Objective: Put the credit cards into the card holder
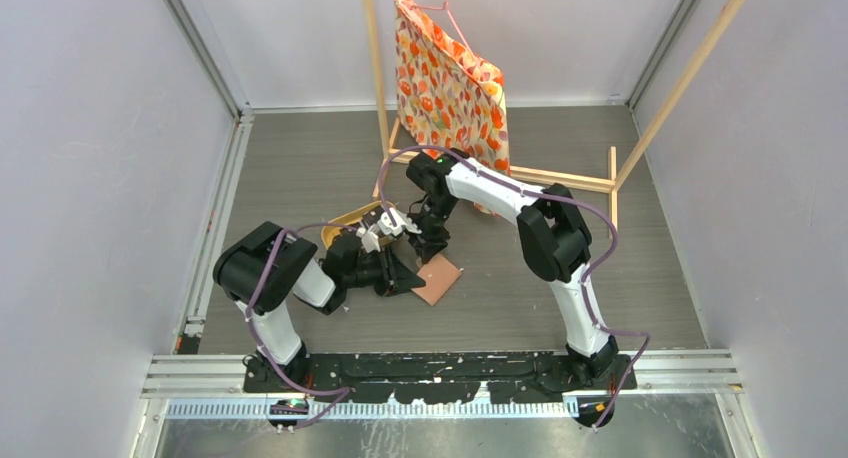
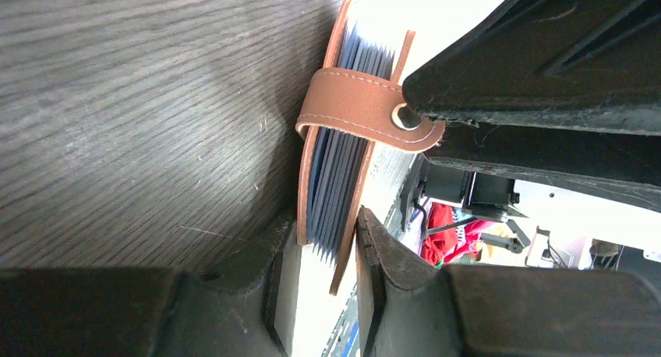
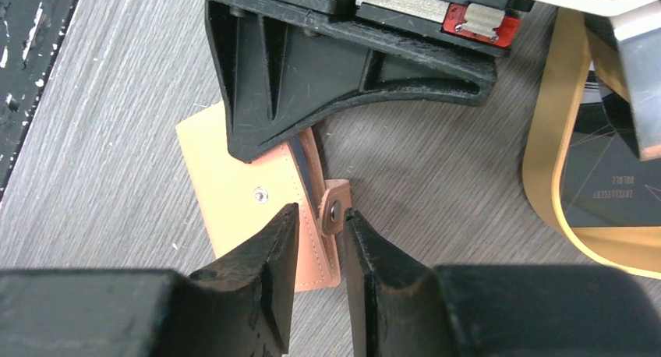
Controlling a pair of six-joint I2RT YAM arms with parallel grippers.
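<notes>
A tan leather card holder [image 1: 438, 283] lies on the grey floor between the grippers. In the left wrist view it is edge-on, with its sleeves and snap strap [image 2: 351, 104], and my left gripper is shut on its edge. My right gripper is over the holder's strap [image 3: 335, 205], its fingertips on either side of the strap's near part, part open; whether they touch it is unclear. A dark card [image 3: 608, 185] lies in the yellow tray [image 3: 546, 178] to the right in the right wrist view.
A wooden frame [image 1: 560, 178] with an orange patterned cloth [image 1: 445, 88] hanging stands behind the arms. The floor at right is clear. The tray [image 1: 335, 223] sits behind my left gripper.
</notes>
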